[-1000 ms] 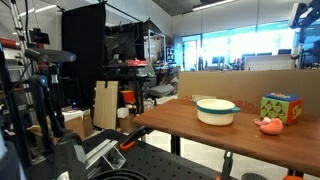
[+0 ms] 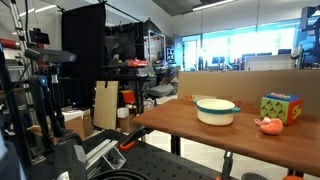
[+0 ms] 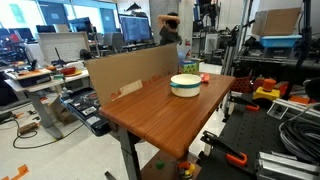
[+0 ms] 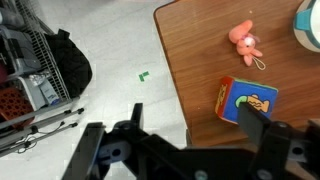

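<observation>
A pink plush toy (image 4: pixel 244 40) lies on the brown wooden table (image 4: pixel 195 60) in the wrist view. Close by is a colourful box (image 4: pixel 245 100) with a blue and yellow face and red sides. A white bowl with a teal rim (image 4: pixel 308 25) is cut off by that view's right edge. In exterior view 1 the bowl (image 2: pixel 216 112) stands left of the toy (image 2: pixel 269 126) and the box (image 2: pixel 281 108). My gripper is open, its fingers wide apart and nothing between them. It hangs above the table's edge, with the box near its right finger.
A cardboard panel (image 3: pixel 135 76) stands upright along one side of the table. Left of the table in the wrist view is pale floor (image 4: pixel 120 75), with a black bag (image 4: pixel 66 65) and a wire rack beyond. Much of the tabletop (image 3: pixel 165 110) is bare.
At the upper right of exterior view 1, the dark part of the arm has shifted slightly. The bowl, toy and box have not moved.
</observation>
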